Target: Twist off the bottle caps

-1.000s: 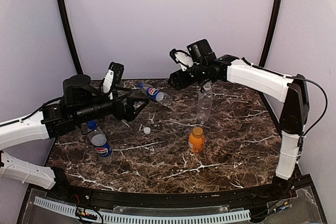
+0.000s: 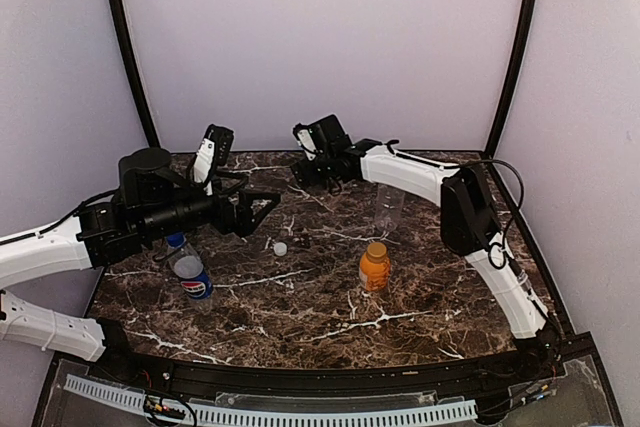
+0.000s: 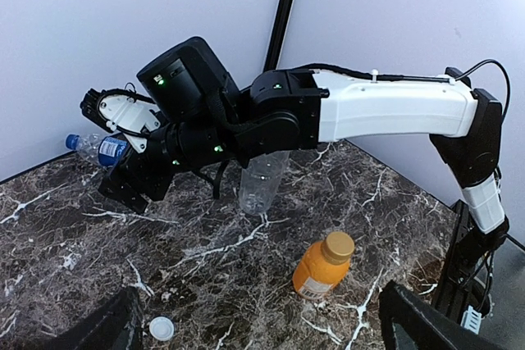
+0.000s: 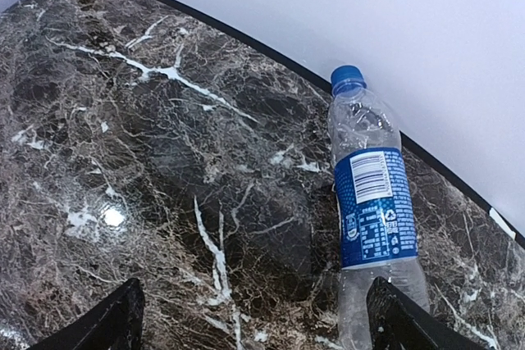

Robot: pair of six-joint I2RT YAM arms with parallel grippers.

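A Pepsi bottle with a blue cap (image 3: pixel 72 141) lies on its side by the back wall. Its blue label (image 4: pixel 377 202) shows the barcode in the right wrist view; my right gripper (image 2: pixel 306 173) hides most of it from above. That gripper is open and low beside the bottle, which lies toward its right finger (image 4: pixel 402 324), not between the fingers. My left gripper (image 2: pixel 262 215) hangs open and empty. Below it stands another blue-capped Pepsi bottle (image 2: pixel 190 272). An orange bottle (image 2: pixel 374 269) stands with its orange cap (image 3: pixel 337 246) on. A clear bottle (image 3: pixel 261 182) has its top hidden by my right arm.
A loose white cap (image 2: pixel 280 248) lies mid-table. The back wall (image 4: pixel 459 47) is close behind the lying bottle. My right forearm (image 3: pixel 394 110) reaches across above the clear bottle. The marble tabletop (image 2: pixel 300 317) is bare at the front centre.
My right gripper has moved left and lower. The lying Pepsi bottle has shifted back toward the wall and rolled, its logo turning away. The left arm has stayed almost still.
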